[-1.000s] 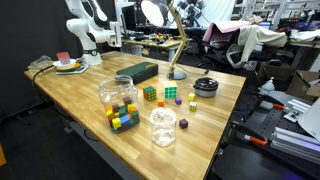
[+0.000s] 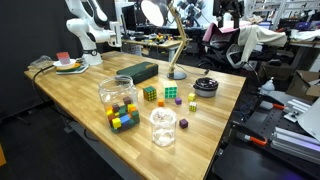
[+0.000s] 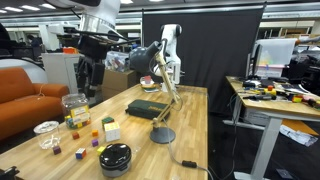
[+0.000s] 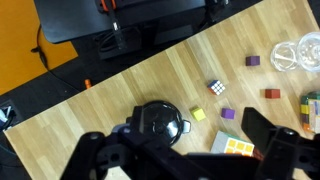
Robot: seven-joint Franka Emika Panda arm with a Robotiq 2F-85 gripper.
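My gripper is open above the wooden table, its dark fingers wide apart at the bottom of the wrist view with nothing held. In exterior view 2 it hangs high at the left (image 3: pixel 87 78). Below lie a black round pan-like object (image 4: pixel 158 120), a small multicoloured cube (image 4: pixel 216 87), a yellow cube (image 4: pixel 198 114), a purple cube (image 4: pixel 228 113), a dark cube (image 4: pixel 253 61) and an orange-red block (image 4: pixel 272 93). A pale puzzle cube (image 4: pixel 238 146) is partly covered by the right finger. A clear jar of coloured blocks (image 2: pixel 120 108) stands beside an empty clear cup (image 2: pixel 163 130).
A dark green box (image 2: pixel 138 72) and a lamp base (image 2: pixel 177 73) stand farther back. A green-sided puzzle cube (image 2: pixel 150 93) is near the jar. The table's left stretch (image 2: pixel 60 93) and front area are mostly bare. Cables (image 4: pixel 45 45) lie off the table edge.
In exterior view 1, dark parts of my arm have come into the top right since one second ago. The objects on the table stay put.
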